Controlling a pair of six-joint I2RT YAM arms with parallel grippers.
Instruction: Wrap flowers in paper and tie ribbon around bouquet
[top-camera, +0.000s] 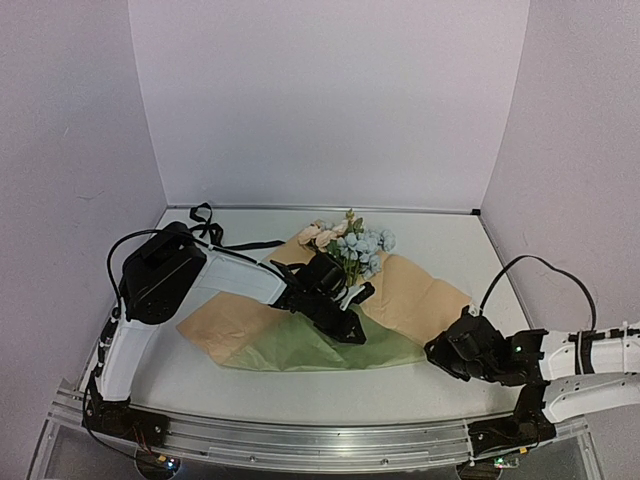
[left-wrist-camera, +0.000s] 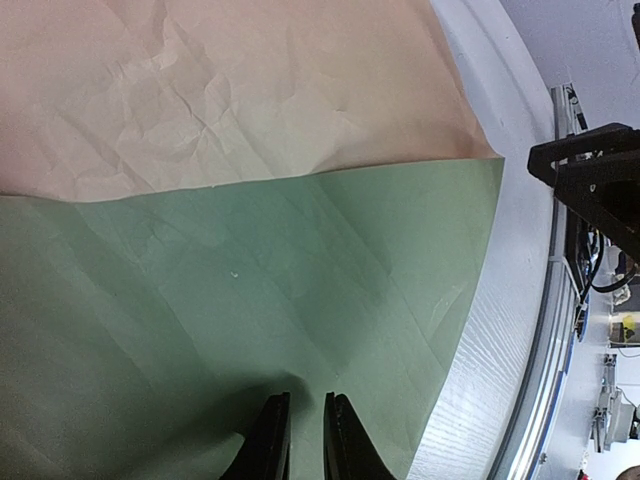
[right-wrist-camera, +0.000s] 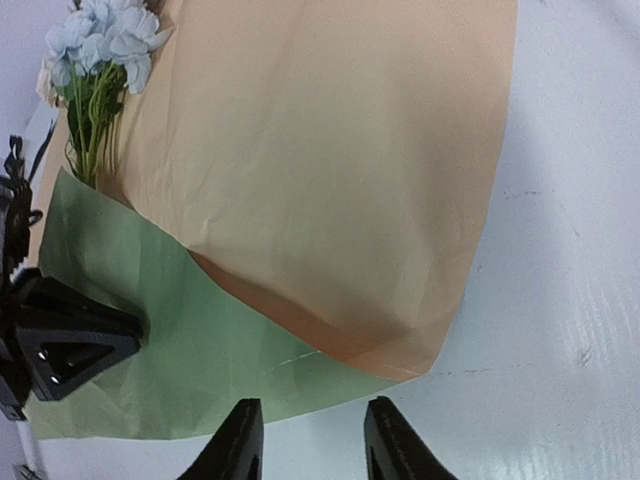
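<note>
The bouquet of pale blue and peach fake flowers (top-camera: 370, 243) lies at the back of the paper, stems toward the front. Under it the wrapping paper is spread, peach-tan side (top-camera: 415, 300) up, with the front part folded over to show green (top-camera: 270, 345). My left gripper is just above the green fold, slightly open, with only green paper visible through its narrow gap. Off the paper's right corner, my right gripper stands open; nothing is between its fingers. The left arm hides part of the stems in the top view.
A black ribbon (top-camera: 255, 245) lies on the table at the back left, partly running behind the left arm. White table (top-camera: 455, 250) is clear at the back right and along the front. Walls close in the sides and back.
</note>
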